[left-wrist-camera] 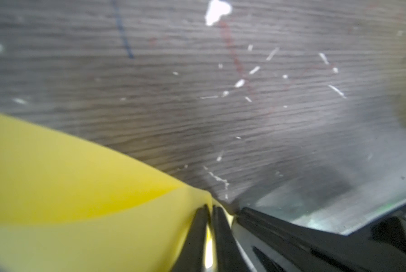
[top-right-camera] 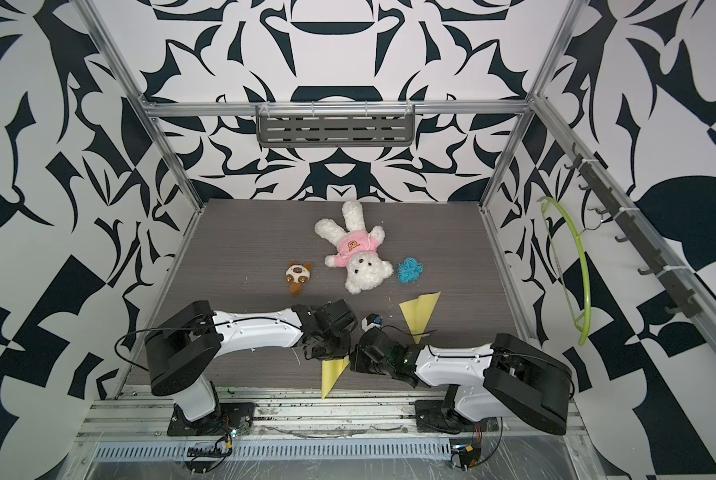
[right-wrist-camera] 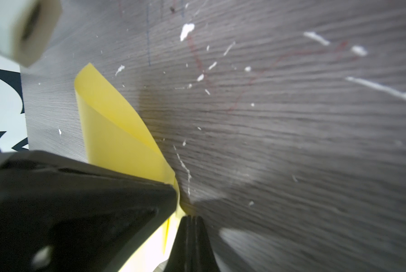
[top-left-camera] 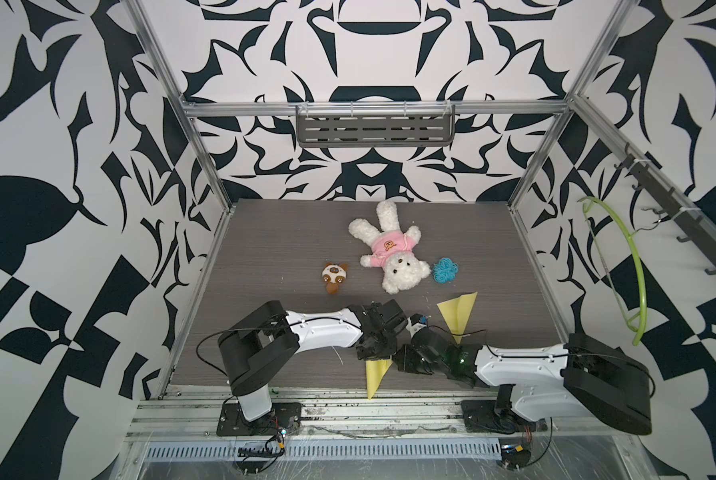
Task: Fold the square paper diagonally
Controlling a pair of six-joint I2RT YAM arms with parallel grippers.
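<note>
A folded yellow paper [top-left-camera: 377,374] lies at the table's front middle, partly hidden under both grippers. In the left wrist view, my left gripper is down on the paper's creased edge [left-wrist-camera: 98,190], shut; whether paper is pinched between its fingers is unclear in the blur. In the right wrist view, my right gripper is shut, its tips at the edge of the paper [right-wrist-camera: 121,127], with nothing visible between them. The two grippers nearly meet. A second folded yellow paper [top-left-camera: 456,312] lies behind my right arm.
A white teddy bear in pink [top-left-camera: 389,244] lies at the back middle, with a small brown toy [top-left-camera: 334,276] to its left and a blue flower-like object [top-left-camera: 445,269] to its right. The back corners of the table [top-left-camera: 262,232] are clear.
</note>
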